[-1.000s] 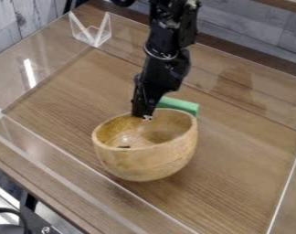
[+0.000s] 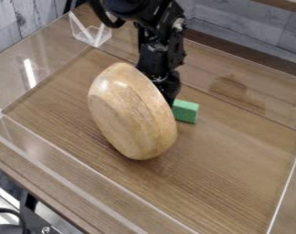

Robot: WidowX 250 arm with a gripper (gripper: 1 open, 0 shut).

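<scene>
A wooden bowl [image 2: 129, 114] is tipped steeply onto its side in the middle of the table, its pale underside turned toward the camera. The black robot arm reaches down from the top behind it. My gripper's fingertips are hidden behind the bowl, so what is between them does not show. A green block [image 2: 185, 111] lies just right of the bowl, partly behind it.
The wooden table [image 2: 236, 169] is clear at the right and front. A clear plastic piece [image 2: 89, 29] sits at the back left. A wall runs along the back right, and a black cable is at the lower left corner.
The bowl has gone from upright to tipped on its side, its near part rising. The arm has moved down, and its fingertips have become hidden.
</scene>
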